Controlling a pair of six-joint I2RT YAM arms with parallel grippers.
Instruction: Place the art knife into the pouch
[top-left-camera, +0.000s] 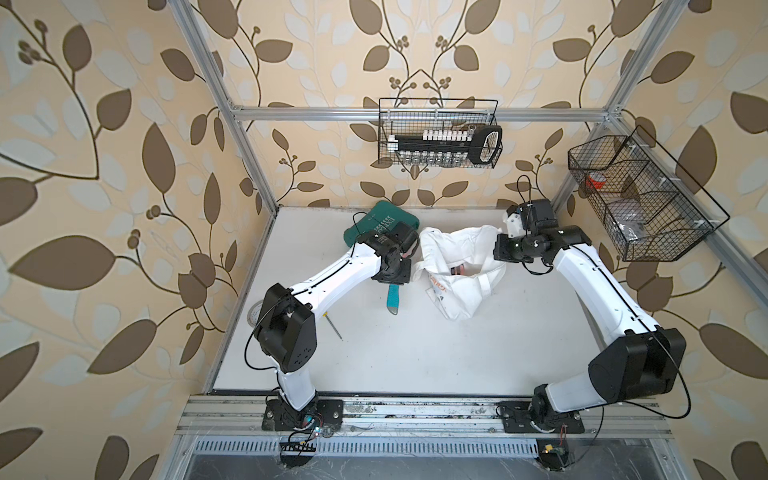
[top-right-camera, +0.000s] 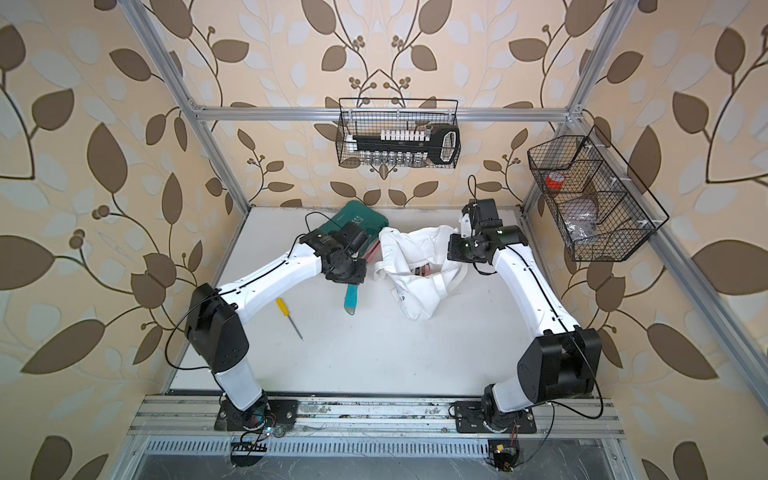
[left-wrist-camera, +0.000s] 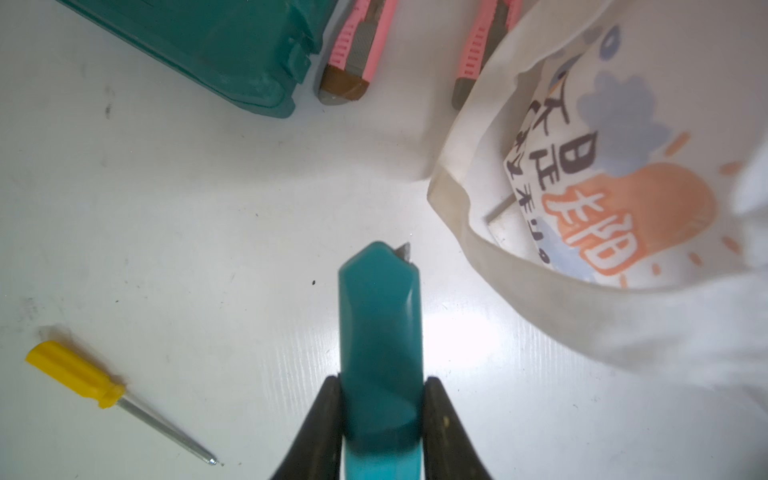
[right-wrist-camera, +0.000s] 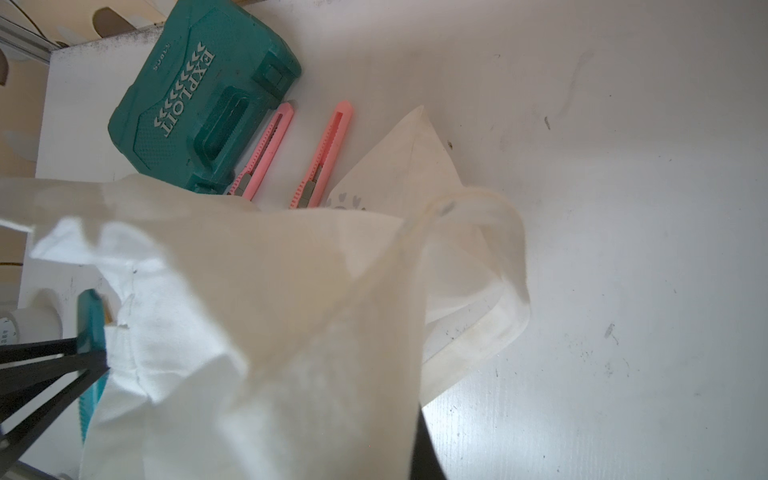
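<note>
The teal art knife (left-wrist-camera: 380, 320) is clamped between the fingers of my left gripper, held above the table just left of the pouch. In the top left view the knife's lower end (top-left-camera: 393, 301) sticks out below that gripper. The white cloth pouch (top-left-camera: 460, 300) stands with its mouth open upward, and something reddish (top-left-camera: 457, 269) lies inside. At the pouch's right rim is my right gripper (top-left-camera: 505, 248); in the right wrist view the white cloth (right-wrist-camera: 320, 320) hides most of its fingers, and the rim seems pinched there.
Two pink art knives (right-wrist-camera: 324, 156) lie between the green tool case (right-wrist-camera: 204, 96) and the pouch. A yellow screwdriver (top-right-camera: 288, 316) rests on the table at the left. The front of the table is bare. Wire baskets (top-left-camera: 440, 136) hang at the back and right.
</note>
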